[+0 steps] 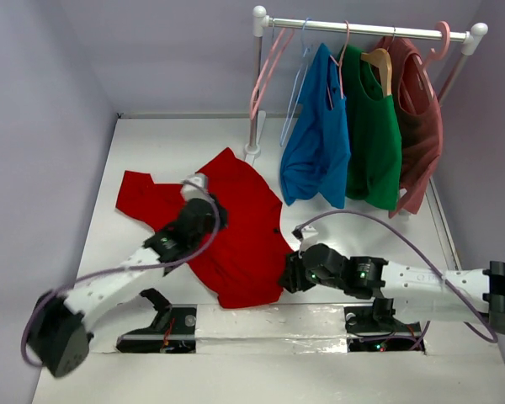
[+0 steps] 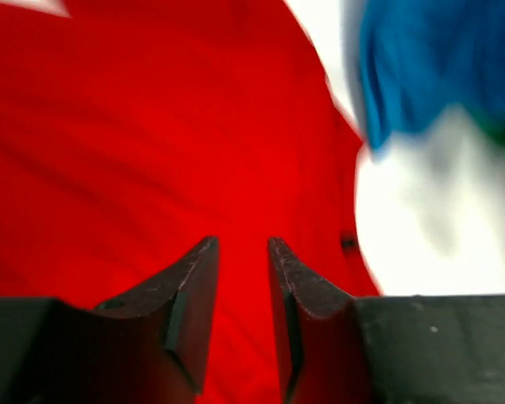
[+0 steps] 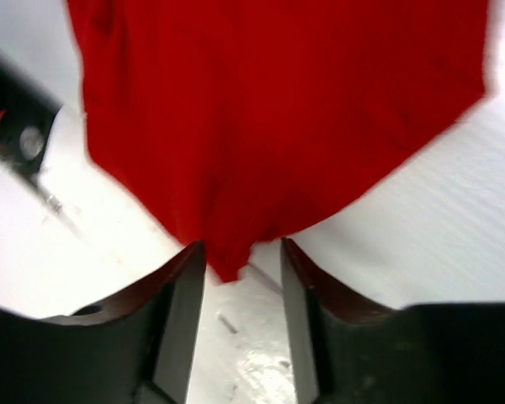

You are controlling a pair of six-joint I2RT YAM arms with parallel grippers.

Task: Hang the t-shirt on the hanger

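The red t-shirt point(image 1: 236, 236) lies spread flat on the white floor, its sleeves toward the back and left. My left gripper point(image 1: 215, 219) is over the middle of the shirt, blurred in the top view; its fingers stand part open in the left wrist view, with red cloth visible below and the blue top and white floor at the upper right. My right gripper point(image 1: 290, 273) is low at the shirt's front right corner; in the right wrist view it is open, with a red corner point(image 3: 231, 261) just beyond its fingers. Empty pink hangers point(image 1: 269, 71) and blue hangers point(image 1: 295, 88) hang on the rack's left.
The rack bar point(image 1: 311, 24) carries blue point(image 1: 316, 151), green point(image 1: 370, 143) and pink tops point(image 1: 417, 143) on hangers at the back right. Grey walls border both sides. Bare floor shows left and right of the shirt.
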